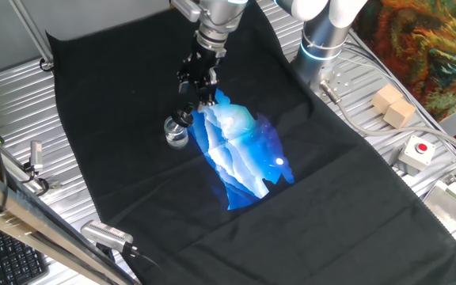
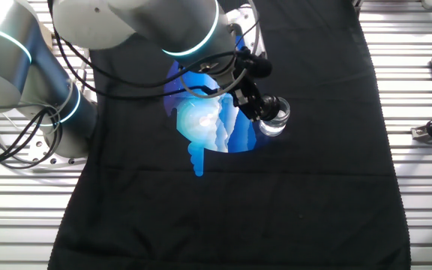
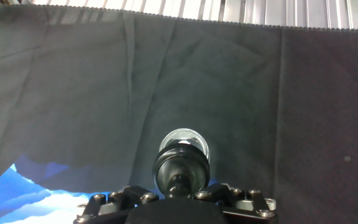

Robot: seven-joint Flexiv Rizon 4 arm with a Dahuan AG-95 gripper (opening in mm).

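Observation:
A small clear glass bottle (image 1: pixel 176 133) with a black, knobbed stopper (image 1: pixel 184 115) stands on the black cloth, at the edge of the blue picture. In exterior view 2, the dark gripper (image 2: pixel 247 103) is close beside the glass (image 2: pixel 274 120) and partly covers its top. From the wrist, the black stopper (image 3: pixel 181 167) appears low in the middle, hiding much of the glass rim (image 3: pixel 185 134) behind it. My gripper is open, its fingers (image 3: pixel 129 198) spread to either side of the stopper's knob. No contact with the stopper can be made out.
A blue-and-white mountain picture (image 1: pixel 240 154) lies next to the bottle. Wide stretches of black cloth (image 1: pixel 315 229) are bare. Off the cloth are wooden blocks (image 1: pixel 399 113), a red-button box (image 1: pixel 416 153) and a camera (image 1: pixel 107 235).

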